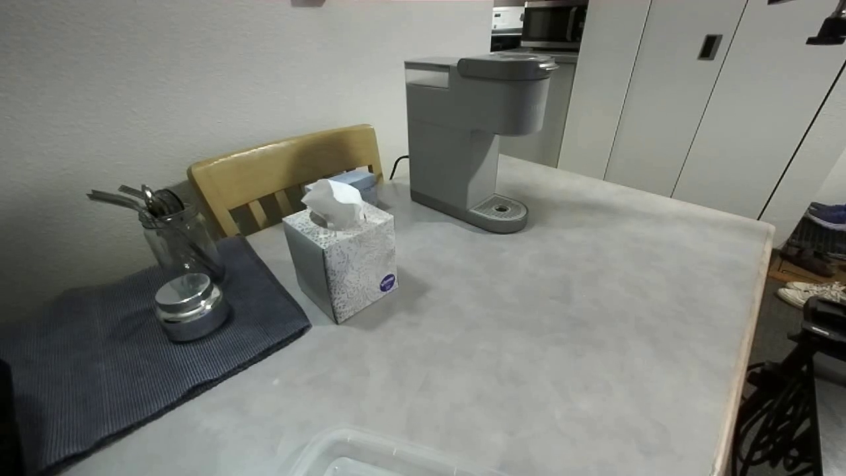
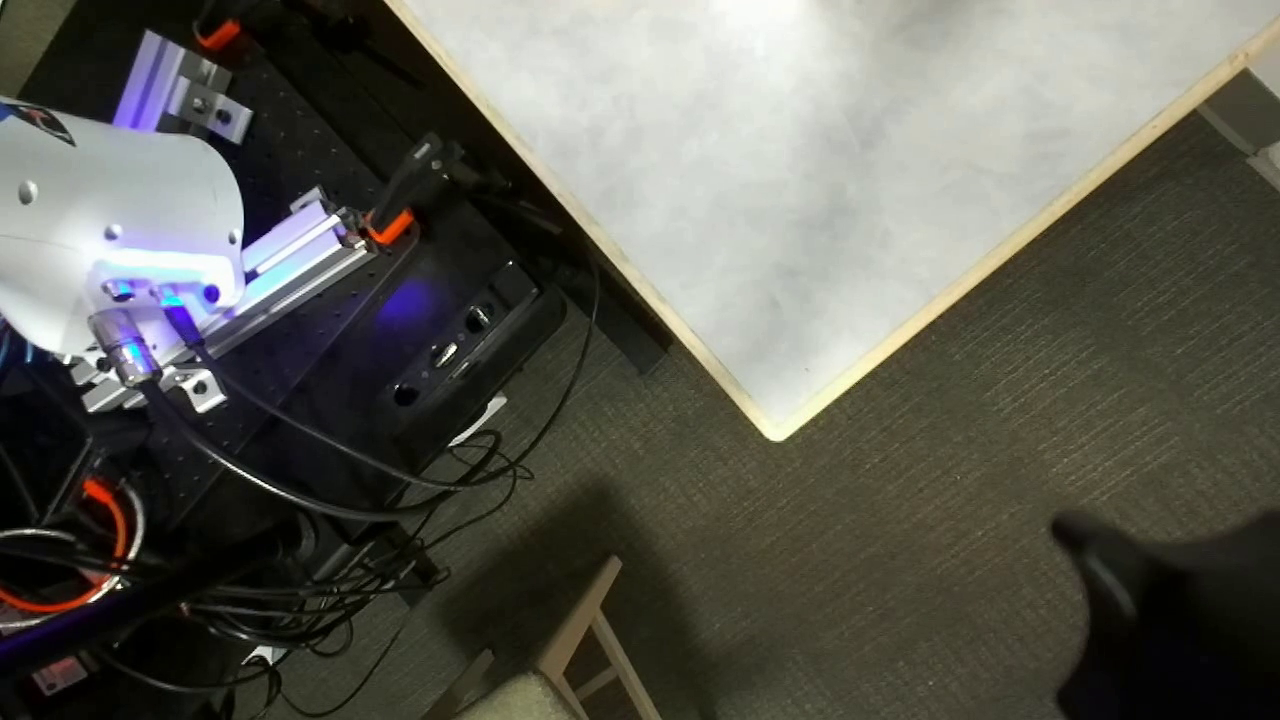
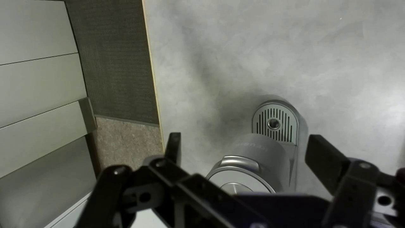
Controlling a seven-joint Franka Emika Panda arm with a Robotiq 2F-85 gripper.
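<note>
In the wrist view my gripper is open, its two dark fingers [image 3: 174,146] wide apart with nothing between them. Below it, seen from above, stands a grey coffee maker [image 3: 267,154]. Its top lid with a silver handle [image 3: 239,162] lies lower in that view, partly covered by the gripper's body. The slotted drip tray [image 3: 283,123] is bare. From the side, the coffee maker [image 1: 488,103] stands upright at the back of the table, lid down.
A tissue box [image 1: 357,262] stands left of the coffee maker. A glass jar of utensils [image 1: 178,246] and a silver-lidded jar [image 1: 190,305] rest on a dark placemat [image 1: 95,357]. A clear container [image 1: 349,444] shows at the front. The table's middle and right [image 1: 603,301] are clear.
</note>
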